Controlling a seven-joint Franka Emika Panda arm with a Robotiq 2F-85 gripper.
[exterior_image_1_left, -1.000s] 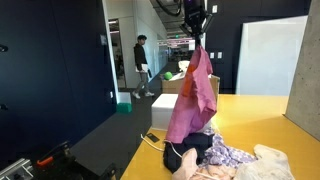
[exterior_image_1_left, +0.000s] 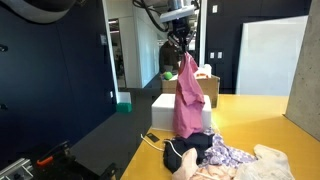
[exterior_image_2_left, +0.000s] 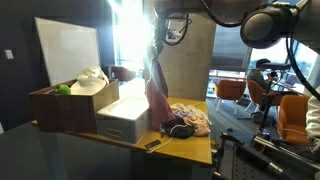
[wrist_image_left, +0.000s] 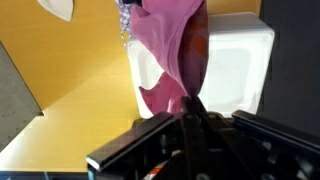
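Observation:
A pink cloth (exterior_image_1_left: 189, 100) hangs down from my gripper (exterior_image_1_left: 184, 54), which is shut on its upper end. Its lower part reaches down beside the white box (exterior_image_1_left: 211, 114), close to the clothes on the table. From the wrist view, the cloth (wrist_image_left: 178, 40) runs up to the fingertips of my gripper, with the open white box (wrist_image_left: 235, 70) beneath. In the second exterior view the cloth (exterior_image_2_left: 158, 95) looks dark at the top and hangs at the right side of the white box (exterior_image_2_left: 122, 121).
Several clothes lie heaped on the table: a black piece (exterior_image_1_left: 182, 153), a patterned one (exterior_image_1_left: 225, 154) and a cream one (exterior_image_1_left: 265, 164). A brown box (exterior_image_2_left: 73, 105) holding things stands behind the white box. The yellow table (exterior_image_1_left: 255, 115) is bare at the far right.
The gripper and hanging cloth have moved left in exterior view 1, toward the white box. The cloth now hangs narrower. A person in the background has walked right and is now partly hidden behind my gripper.

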